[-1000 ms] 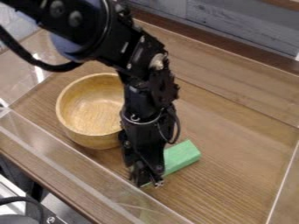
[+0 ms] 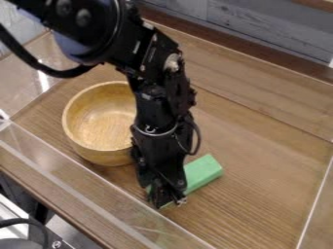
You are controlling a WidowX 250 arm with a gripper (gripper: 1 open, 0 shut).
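My black gripper [image 2: 162, 189] is lowered in the middle of the camera view, its fingertips at a light green block [image 2: 203, 171] on the wooden counter. The gripper hides part of the block, and how far apart the fingers stand is unclear. A tan wooden bowl [image 2: 95, 121] sits just left of the arm, partly behind it.
The wooden counter [image 2: 260, 146] is clear to the right and behind. A clear rail runs along the near left edge, with a black cable at the lower left corner. A grey plank wall stands at the back.
The arm has shifted very slightly over the last second, with the gripper staying at the green block. The block and bowl look about the same.
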